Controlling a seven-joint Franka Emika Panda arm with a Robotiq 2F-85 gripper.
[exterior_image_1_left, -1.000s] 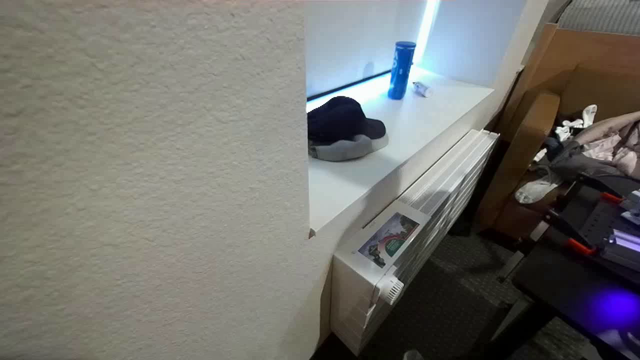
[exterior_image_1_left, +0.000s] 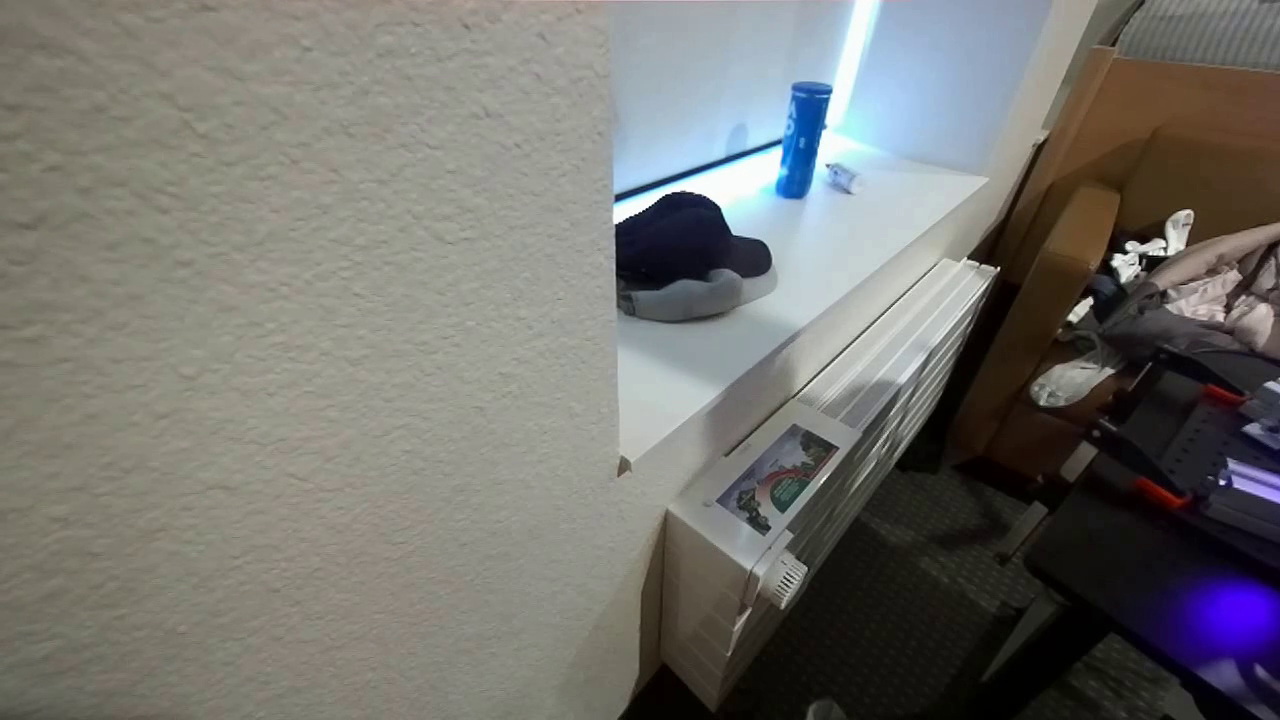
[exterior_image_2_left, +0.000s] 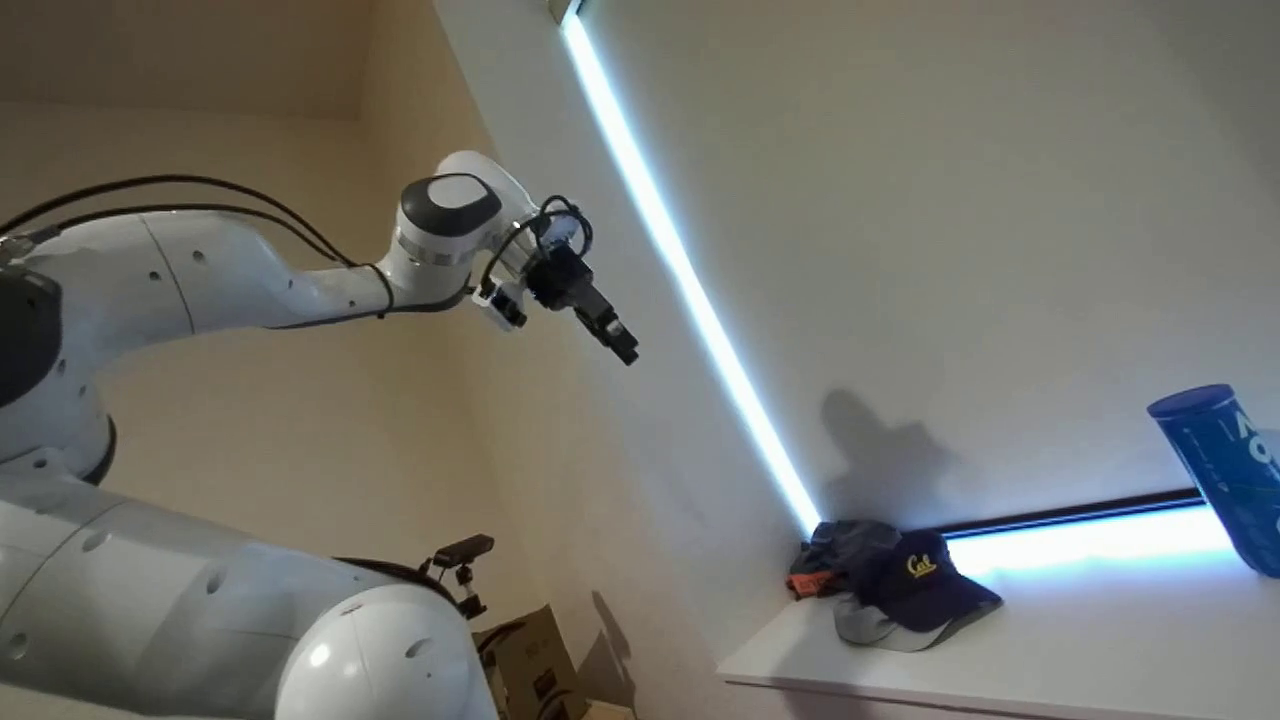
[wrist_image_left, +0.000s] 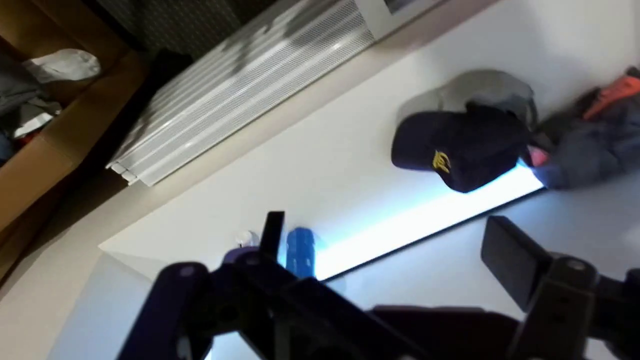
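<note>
My gripper stands open, its two black fingers spread wide with nothing between them. In exterior view 2 the gripper (exterior_image_2_left: 624, 348) hangs in the air, tilted down, well above the white sill. On the sill lies a dark navy cap (wrist_image_left: 465, 141) with yellow lettering, resting on a grey cap (wrist_image_left: 489, 87). A blue can (exterior_image_1_left: 804, 140) stands upright toward the far end, with a small white tube (exterior_image_1_left: 843, 179) beside it. From the wrist, the can (wrist_image_left: 300, 251) is partly hidden behind the left finger.
Below the white sill (exterior_image_1_left: 708, 384) runs a white radiator (exterior_image_1_left: 888, 348). A dark, orange-trimmed cloth item (wrist_image_left: 600, 141) lies by the caps. A bright light strip (exterior_image_2_left: 684, 264) runs up the wall. The sill between caps and can is clear. A brown armchair (exterior_image_1_left: 1068, 252) stands beyond.
</note>
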